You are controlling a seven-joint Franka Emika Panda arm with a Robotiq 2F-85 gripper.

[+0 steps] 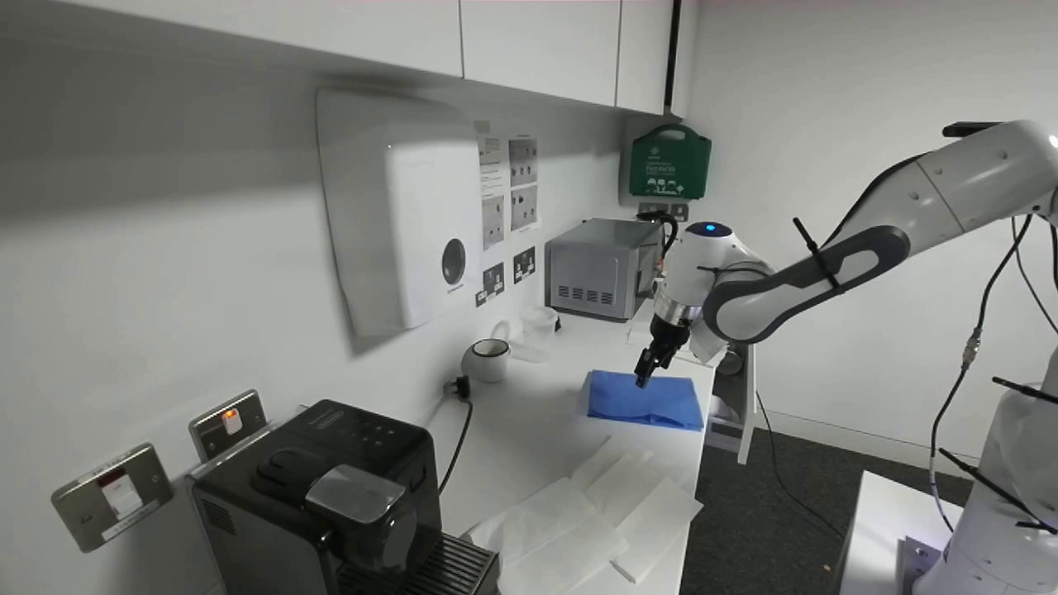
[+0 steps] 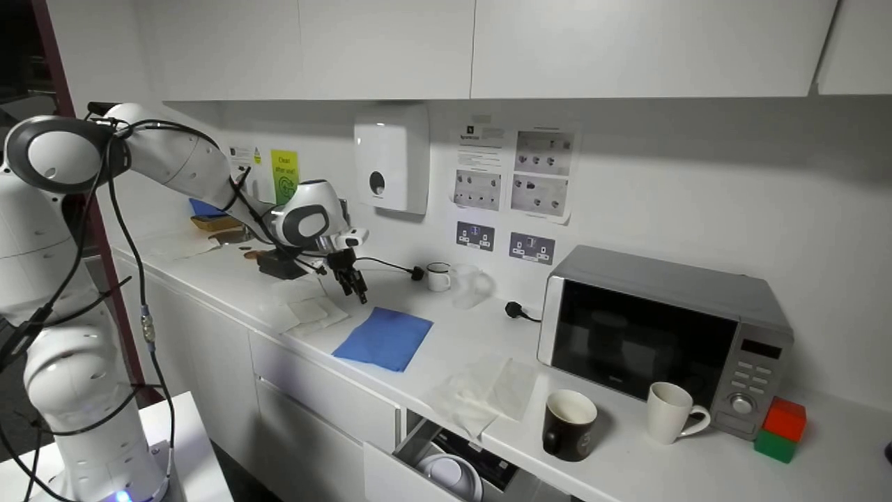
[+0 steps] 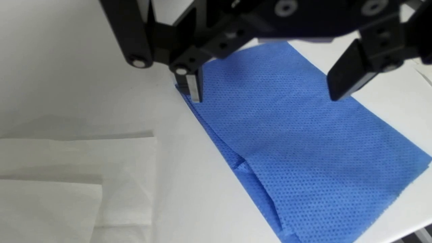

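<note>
A folded blue cloth (image 3: pixel 291 133) lies flat on the white counter, with loose layers along its left edge in the wrist view. My gripper is open above it, its fingers wide apart and nothing between them. One fingertip shows over the cloth's left edge, the other over its right edge. In exterior view 1 the gripper (image 1: pixel 642 378) points down over the blue cloth (image 1: pixel 645 402). From exterior view 2 the gripper (image 2: pixel 357 294) appears near the far left corner of the blue cloth (image 2: pixel 385 339). The exact height above the cloth is hard to judge.
White paper sheets (image 1: pixel 585 516) lie beside the cloth towards the coffee machine (image 1: pixel 327 496). A white mug (image 1: pixel 487 360) stands by the wall. Past the cloth are a microwave (image 2: pixel 660 326), a black mug (image 2: pixel 569 425) and an open drawer (image 2: pixel 435 460) below the counter edge.
</note>
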